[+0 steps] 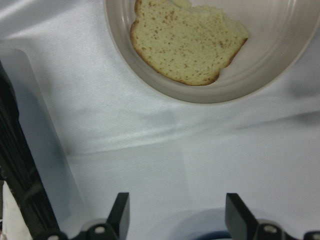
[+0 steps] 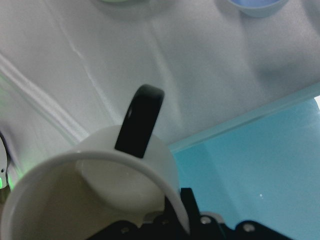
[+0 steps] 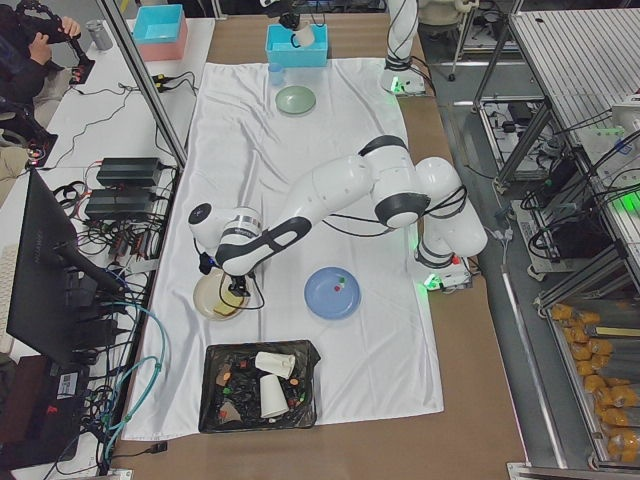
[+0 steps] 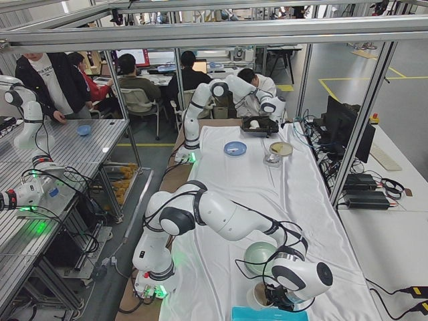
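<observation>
My left gripper is open with nothing between its fingers, above the cloth beside a cream plate (image 1: 270,55) that holds a bitten slice of bread (image 1: 185,45). A black-lined tray (image 3: 228,417) with white cups and scraps lies just in front in the camera left view. My right gripper is shut on the rim of a white mug (image 2: 125,190) with a black handle, held over the light blue bin (image 2: 240,165) at the far end.
A blue plate (image 3: 332,293) lies right of the cream plate. A green plate (image 3: 295,100) and a small blue cup (image 3: 276,75) stand near the bin. The middle of the white cloth is fairly clear.
</observation>
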